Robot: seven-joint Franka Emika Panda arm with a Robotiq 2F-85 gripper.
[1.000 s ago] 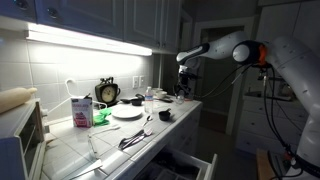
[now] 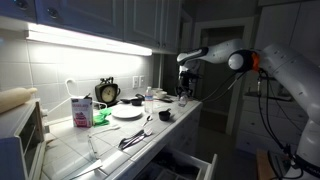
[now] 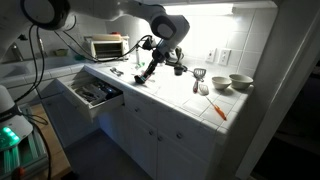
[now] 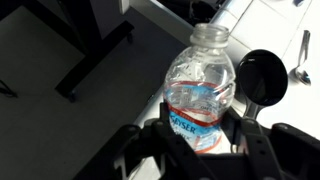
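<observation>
A clear plastic water bottle [image 4: 197, 85] with a red, white and blue label fills the middle of the wrist view, its open neck toward the top. My gripper is shut on the bottle, with dark fingers on either side of the label. In exterior view 1 the gripper [image 2: 183, 94] is small, low over the far end of the counter, and the bottle is hard to make out there. The white arm [image 3: 168, 28] reaches over the counter in exterior view 2, where the fingers are too small to read.
A black pan-like vessel [image 4: 262, 78] and a spoon [image 4: 303, 66] lie beside the bottle. An open drawer [image 3: 92, 100] juts out below the counter. Bowls [image 3: 241, 81], an orange-handled utensil [image 3: 214, 106], a white plate [image 2: 127, 111] and a box [image 2: 82, 111] occupy the counter.
Over the last second the arm has shifted slightly at the far end of the counter, its wrist part staying about level. The counter items look unmoved.
</observation>
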